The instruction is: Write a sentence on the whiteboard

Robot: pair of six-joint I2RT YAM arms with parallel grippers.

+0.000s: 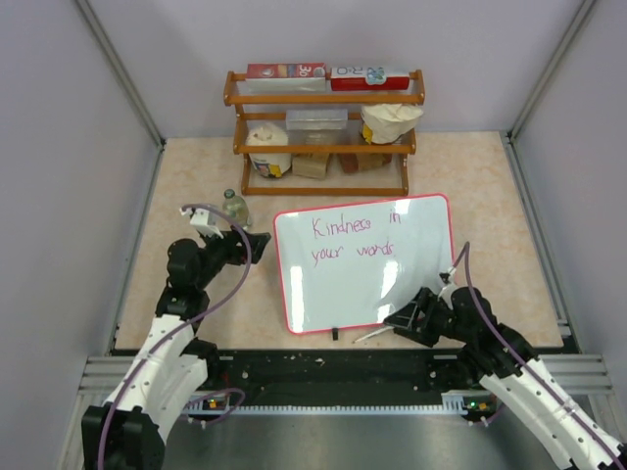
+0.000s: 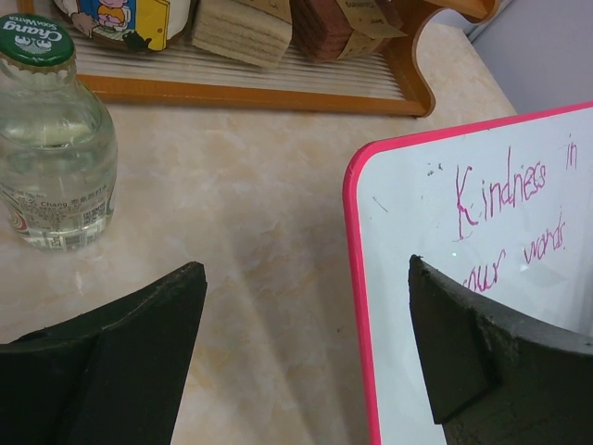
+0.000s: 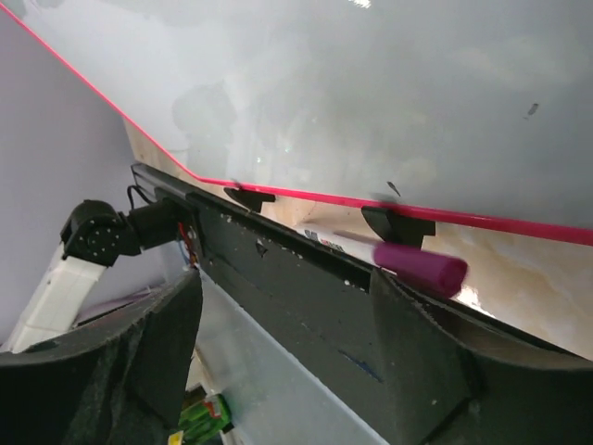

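Observation:
The whiteboard (image 1: 343,284) has a pink rim and bears purple-red handwriting, "Kindness in your words" (image 1: 355,237), in its upper part. A white marker with a purple end (image 3: 422,265) lies at the board's front edge, close to the dark table edge. In the top view, the marker's white body (image 1: 373,334) sticks out left of my right gripper (image 1: 402,323). That gripper's fingers (image 3: 153,338) are spread, and the marker is beyond their tips, not clamped. My left gripper stands open and empty by the board's left edge.
A glass bottle with a green cap (image 1: 235,207) stands behind the left gripper. At the back is a wooden rack (image 1: 328,150) holding boxes and bags. Black clips (image 1: 335,334) sit along the board's front rim. A dark rail (image 3: 278,278) borders the table's front.

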